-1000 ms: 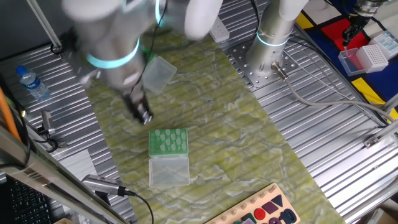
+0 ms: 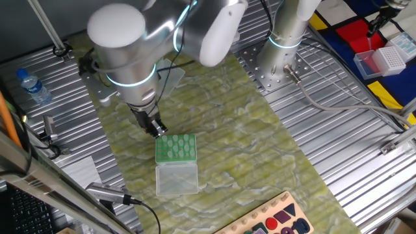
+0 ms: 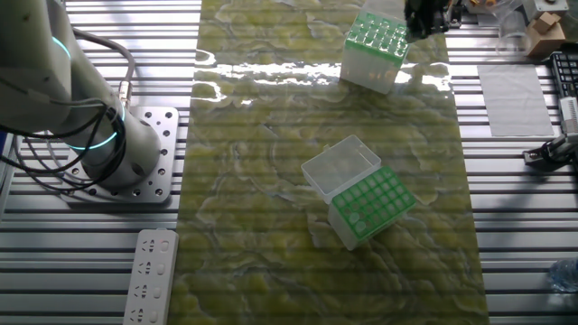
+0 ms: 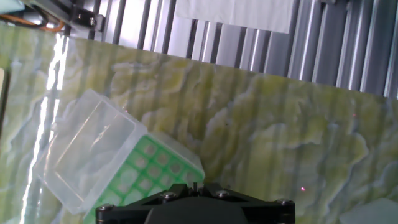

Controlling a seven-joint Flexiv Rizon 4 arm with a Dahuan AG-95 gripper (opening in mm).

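Observation:
A green-topped rack [image 2: 175,155] holding several pale tubes stands below and right of my gripper [image 2: 159,132] in exterior view 1, its clear lid [image 2: 177,180] folded open. Exterior view 2 shows this tube rack [image 3: 368,70] at the back, with the gripper just beyond its right corner. Closer to that camera stands a second green-topped rack [image 3: 372,204], its clear lid [image 3: 341,167] open too; no upright tubes show in it. In the wrist view, my gripper has its fingers together, nothing visible between them, in front of a green rack [image 4: 149,168].
A wooden shape board [image 2: 270,221] lies at the mat's near edge. A camera on a stand [image 2: 110,193] and a water bottle [image 2: 34,88] are off to the left. A power strip [image 3: 151,275] lies beside the mat. The mat's middle right is clear.
My gripper has come down and slightly right toward the tube rack's upper left corner. The arm now covers more of the second rack's lid. Both racks have stayed put.

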